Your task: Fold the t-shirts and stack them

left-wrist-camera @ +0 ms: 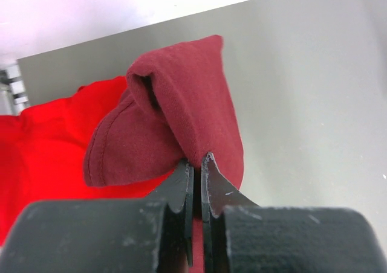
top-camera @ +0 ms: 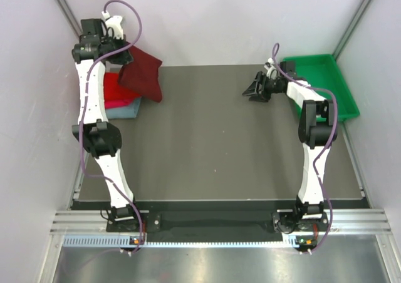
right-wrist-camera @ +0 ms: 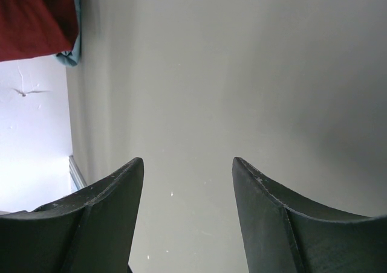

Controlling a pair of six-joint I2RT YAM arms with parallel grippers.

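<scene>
A dark red shirt (left-wrist-camera: 181, 104) hangs from my left gripper, which is shut on it; in the top view the folded dark red cloth (top-camera: 143, 75) tilts down to the right. Beneath and to its left a bright red shirt (top-camera: 114, 90) lies on a blue-grey folded shirt (top-camera: 127, 109), forming a stack at the far left. The left arm covers part of that stack. My right gripper stands open over bare table on the right, nothing between its fingers.
An empty-looking green bin (top-camera: 351, 98) stands at the back right, partly behind the right arm. The grey table (top-camera: 200, 139) is clear across its middle and front. White walls border the back and sides.
</scene>
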